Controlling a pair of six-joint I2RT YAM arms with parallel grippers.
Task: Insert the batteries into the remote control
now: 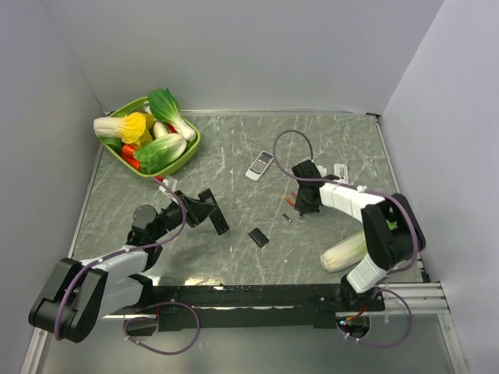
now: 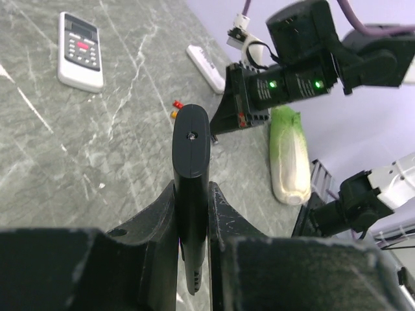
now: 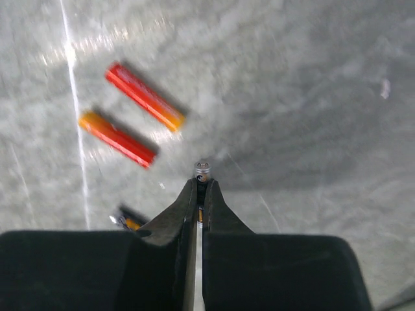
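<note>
In the top view my left gripper (image 1: 204, 209) is shut on a black remote control (image 1: 217, 221), which stands edge-on between the fingers in the left wrist view. My right gripper is shut on a dark battery (image 3: 203, 166); only the metal end and a sliver of its body show between the fingertips. Two red batteries with orange ends lie to its upper left, a farther one (image 3: 144, 96) and a nearer one (image 3: 117, 138). Another dark battery (image 3: 128, 219) lies left of the right fingers, partly hidden. A black rectangular piece (image 1: 258, 237) rests on the table between the arms.
A white remote (image 1: 260, 165) lies toward the back, and another white remote (image 1: 341, 172) is behind the right arm. A green basket of vegetables (image 1: 192, 150) stands back left. A cabbage (image 1: 345, 252) lies front right. Mid-table is mostly clear.
</note>
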